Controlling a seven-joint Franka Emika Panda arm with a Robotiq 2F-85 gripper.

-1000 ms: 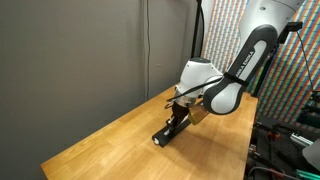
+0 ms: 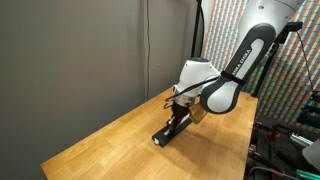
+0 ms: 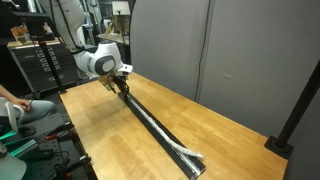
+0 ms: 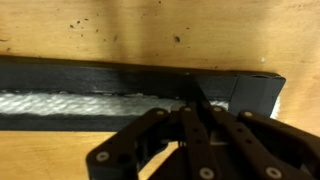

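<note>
A long black bar [image 3: 160, 128] lies flat on the wooden table, with a pale grey strip [image 4: 80, 104] running along its length. In exterior view 2 a loose whitish end of the strip [image 3: 188, 152] shows at the bar's near right end. My gripper is shut and points down over the bar, close to its other end, which shows at the right of the wrist view. Grey strip is visible on both sides of the fingertips. Whether they touch it, or pinch any of it, cannot be made out. In exterior view 1 the bar [image 2: 165, 136] is seen nearly end-on.
Bare wooden table [image 3: 235, 125] stretches to the right of the bar in exterior view 2, and the front left is clear too. A dark post [image 3: 292, 115] stands at the table's right edge. A grey wall panel [image 2: 90, 70] closes off the back.
</note>
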